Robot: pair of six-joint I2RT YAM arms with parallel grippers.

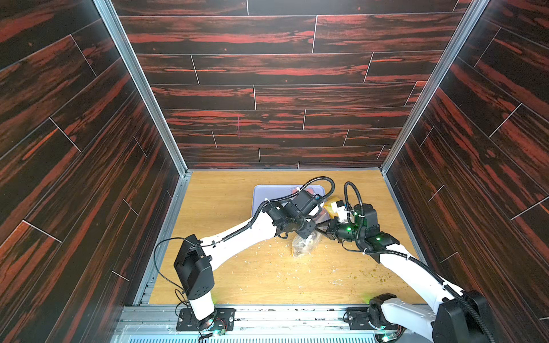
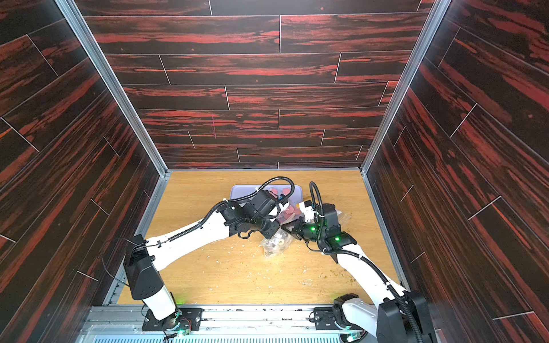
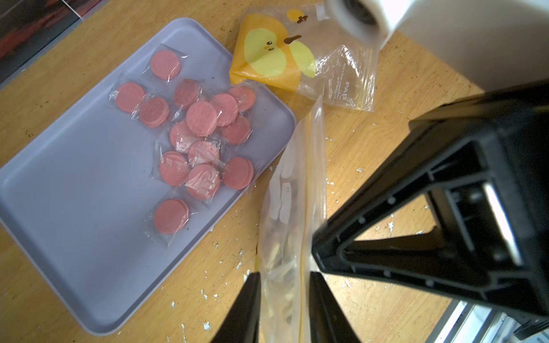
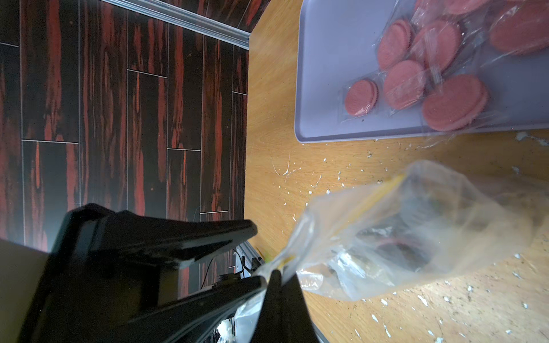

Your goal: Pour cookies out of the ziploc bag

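A clear ziploc bag hangs over the table, its zip edge [image 3: 306, 188] upright in the left wrist view. Dark and pinkish contents show hazily through its plastic in the right wrist view. My right gripper is shut on the bag's top corner. My left gripper stands part open, its two fingers on either side of the bag's edge without closing on it. Several pink wrapped cookies [image 3: 202, 118] lie in the lavender tray [image 3: 85, 200] behind the bag.
Beyond the tray's corner, a second bag with a yellow fruit print [image 3: 274, 51] lies flat, apparently empty. White crumbs [image 4: 423, 300] dot the wooden table. Both grippers are crowded close together; the table's front and left are clear.
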